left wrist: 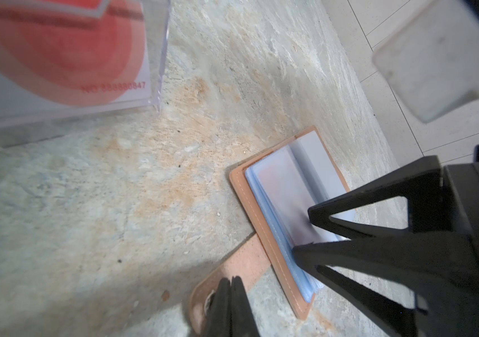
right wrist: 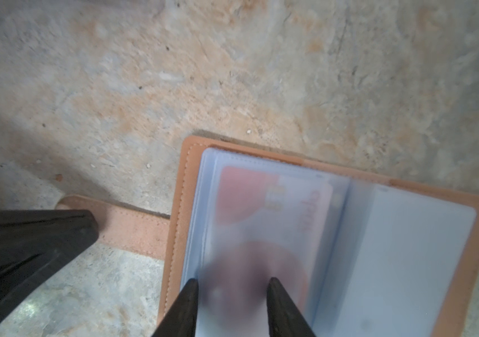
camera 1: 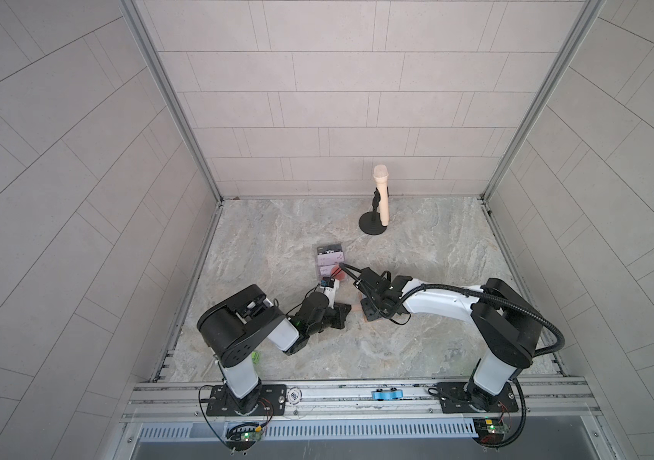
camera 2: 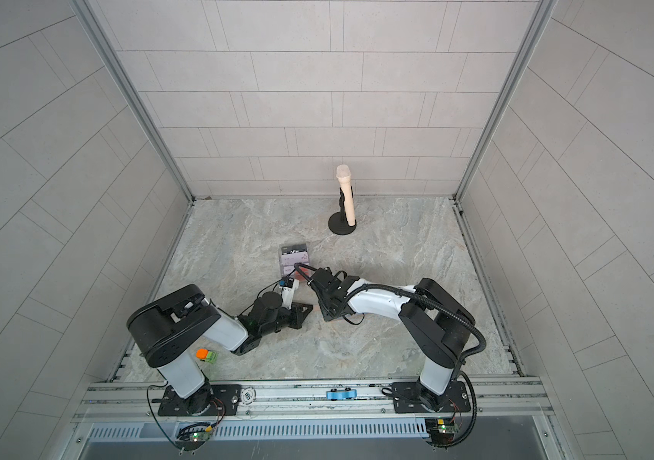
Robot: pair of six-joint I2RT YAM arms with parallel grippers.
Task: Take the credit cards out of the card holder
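The tan card holder [right wrist: 177, 241] lies unfolded on the stone-patterned table, its clear sleeves [right wrist: 402, 258] facing up. Under the plastic of the near sleeve shows a white and red card [right wrist: 261, 224]. My right gripper is part open above that sleeve, its fingertips at the card with nothing visibly pinched. The left wrist view has the same right gripper over the holder. My left gripper is shut at the end of the holder's strap [left wrist: 236, 266]; whether the strap is caught between its fingers cannot be made out.
A clear box [left wrist: 158, 67] with printed cards stands just beyond the grippers. Farther back is a microphone on a black stand [camera 1: 372, 222]. A small orange and green object [camera 2: 205, 355] lies by the left arm's base. Table to the right is clear.
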